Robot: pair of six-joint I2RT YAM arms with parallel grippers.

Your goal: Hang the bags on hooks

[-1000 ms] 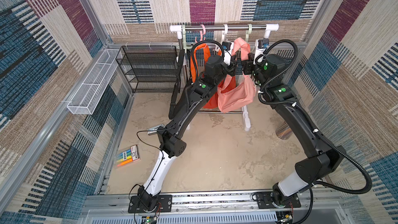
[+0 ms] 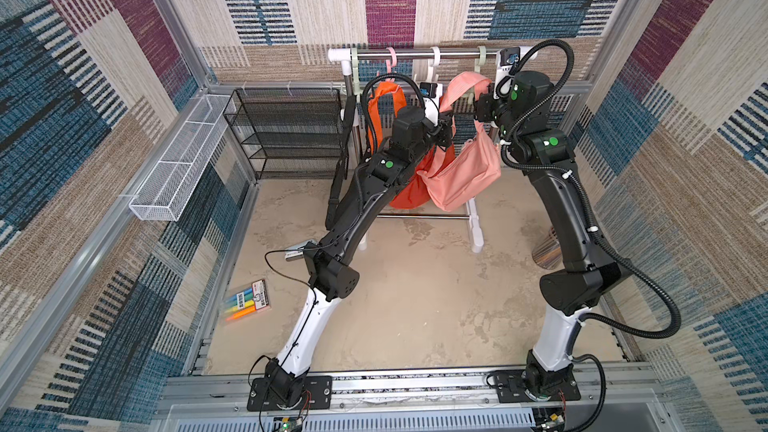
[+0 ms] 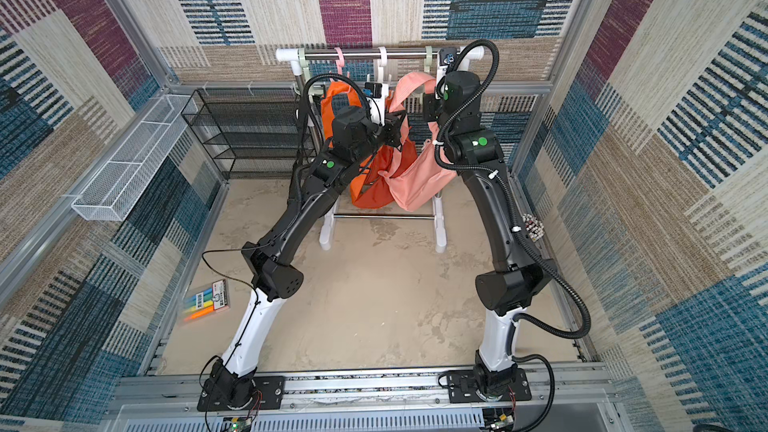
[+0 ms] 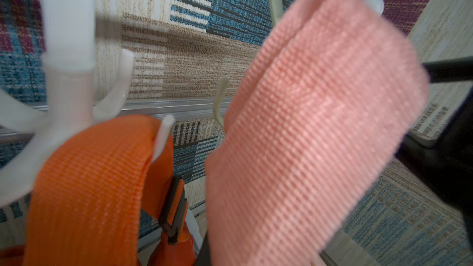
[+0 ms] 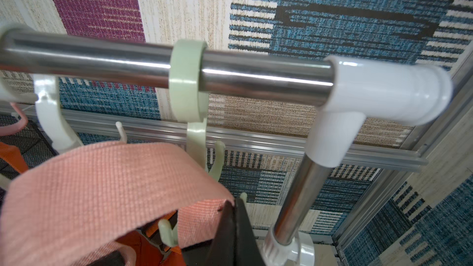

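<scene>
A pink bag hangs between my arms at the rack, its strap raised in an arch near a green hook; I cannot tell whether it rests on a hook. My right gripper is shut on the strap, whose edge runs to its fingertips in the right wrist view. My left gripper is at the other side of the strap, shut; whether cloth is between its fingers is hidden. The pink strap fills much of the left wrist view.
An orange bag hangs left of the pink one. The steel rail carries several hooks and ends in a white fitting. A black wire shelf stands left of the rack; the floor in front is largely clear.
My right gripper has risen toward the rail, lifting the pink strap and bag slightly. My left gripper has moved slightly left.
</scene>
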